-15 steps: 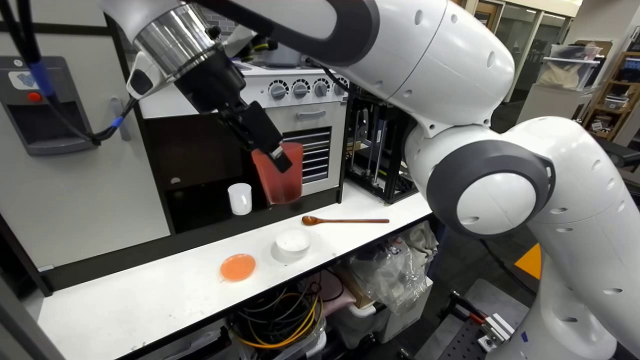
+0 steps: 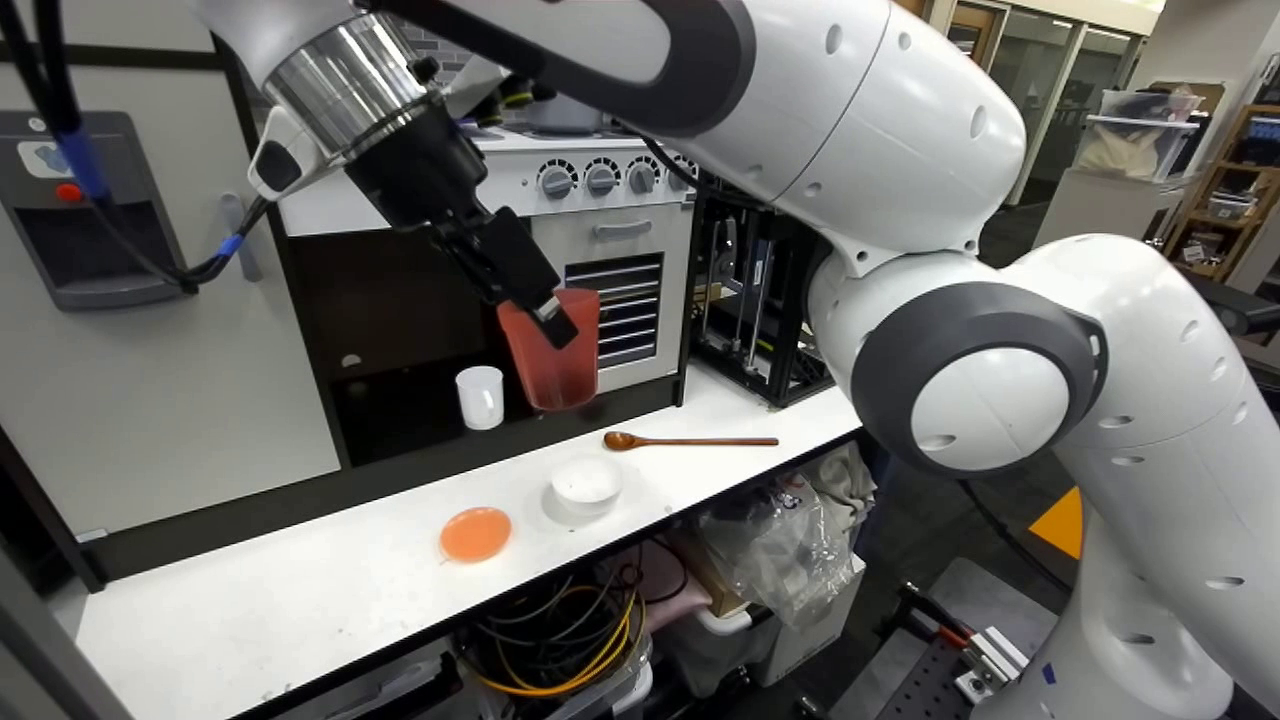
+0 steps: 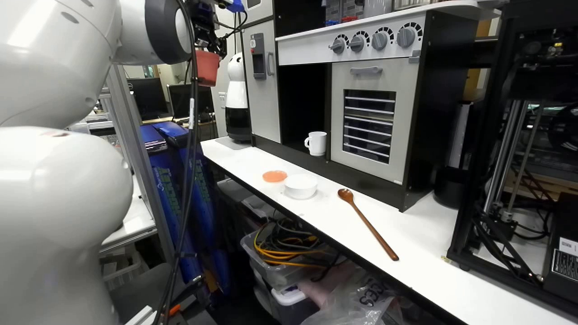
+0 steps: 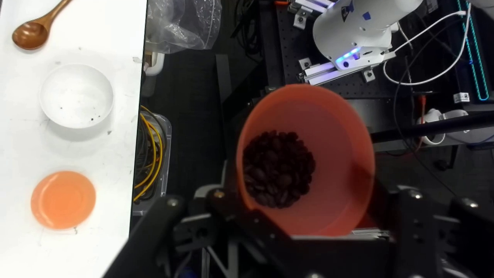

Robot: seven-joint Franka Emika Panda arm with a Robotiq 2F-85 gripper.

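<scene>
A translucent red cup (image 2: 560,366) hangs in the air, with my gripper (image 2: 554,314) shut on it. Dark beans (image 4: 278,169) lie in the bottom of the cup, gathered toward one side, as the wrist view shows. In exterior view 2 the red cup (image 3: 207,68) is high at the left, clear of the counter. On the counter stands a white bowl (image 4: 76,95) with only a few dark specks inside. Beside it lies a flat orange disc (image 4: 63,200). A wooden spoon (image 3: 368,225) rests farther right on the counter.
A white mug (image 3: 317,143) stands in the dark opening of the toy kitchen, beside the oven door (image 3: 337,122). The left part of the counter (image 2: 240,612) is bare. A black frame (image 2: 768,288) stands at the right end.
My gripper and the red cup have shifted very slightly to the left in exterior view 1. The bowl, disc, spoon and mug have not moved.
</scene>
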